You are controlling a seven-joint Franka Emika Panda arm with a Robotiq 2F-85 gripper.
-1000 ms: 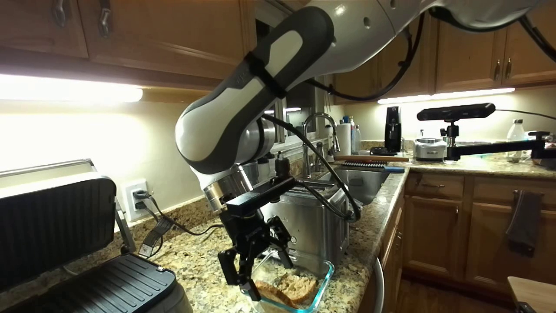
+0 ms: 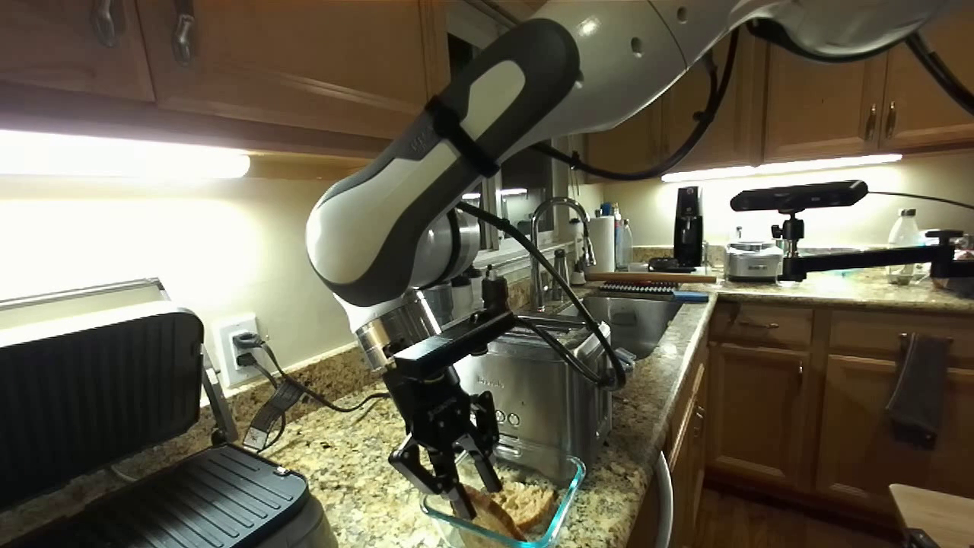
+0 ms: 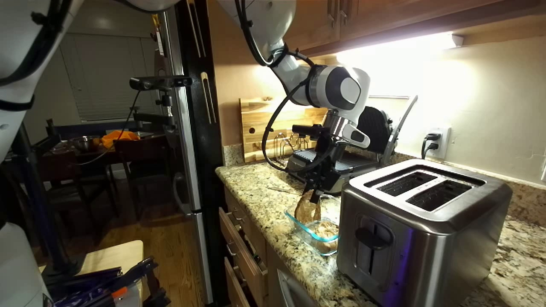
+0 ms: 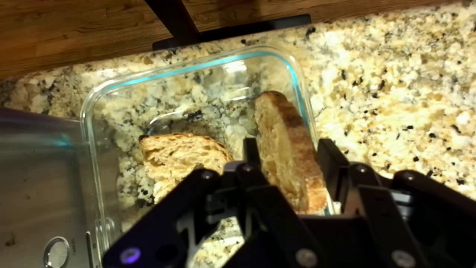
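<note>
A slice of bread leans on edge against one side wall of a glass container with a teal rim. My gripper straddles this slice, one finger inside the container and the other just past the wall. The fingers are part open, and whether both pads touch the bread is hard to tell. A second slice lies in the container, apart from the fingers. In the first exterior view my gripper reaches down into the container from above.
A steel toaster stands close beside the container, its two slots empty. On the other side sits an open black grill press. The counter's front edge runs near the container. Bare granite lies beyond the leaning slice.
The gripper's fingers have drawn closer together around the leaning slice. That slice now stands up more steeply in the container. The arm itself has barely shifted.
</note>
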